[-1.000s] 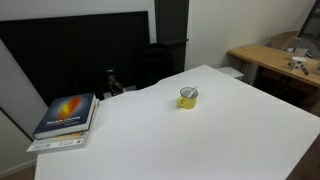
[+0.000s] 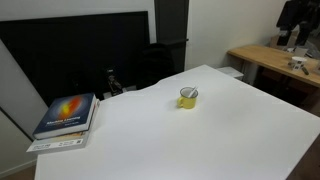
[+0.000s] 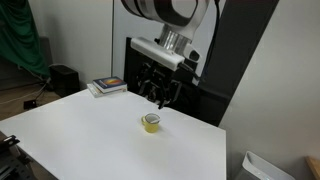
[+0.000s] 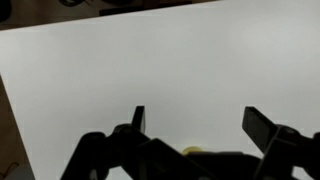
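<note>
A yellow cup [image 2: 187, 98] stands upright on the white table [image 2: 150, 135], with a spoon-like handle [image 2: 193, 92] leaning out of its top. In exterior view 2 the same cup [image 3: 151, 123] appears below and near my gripper [image 3: 157, 88], which hangs above the tabletop. My gripper is open in the wrist view, its two fingers [image 4: 258, 127] wide apart. Nothing sits between them. Only a sliver of the yellow cup [image 4: 192, 150] shows there; the gripper's body hides the rest.
Two stacked books [image 2: 66, 117] lie at the table's left end in exterior view 1. A wooden side table [image 2: 275, 60] with small items stands at the back right. Most of the white tabletop is bare.
Part of the dark arm has come into exterior view 1 at the upper right, where it was absent before. The cup and books have not moved.
</note>
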